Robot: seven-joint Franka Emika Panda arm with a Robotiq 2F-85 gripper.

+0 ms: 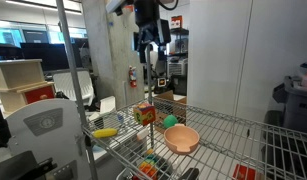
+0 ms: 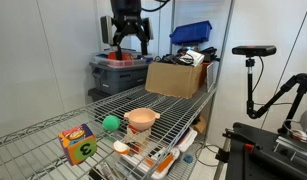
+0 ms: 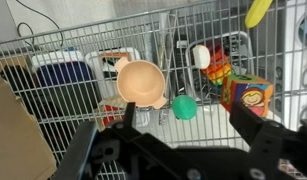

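A peach-coloured bowl rests on the wire shelf; the wrist view shows its open inside and two small handles. Near it sits a round green thing. A colourful box with a cartoon-like picture stands on the same shelf, and a yellow banana-like item lies towards the shelf's left end in the first exterior view. High above all of them hangs my black gripper. Its fingers are spread apart, with nothing seen between them. From above, the green thing and bowl appear beyond the fingertips.
Under the wires are coloured items, among them a red one. A cardboard box and a grey bin stand beyond the shelf's far end. Upright posts rise at the shelf corners. Bare wire surface surrounds the bowl.
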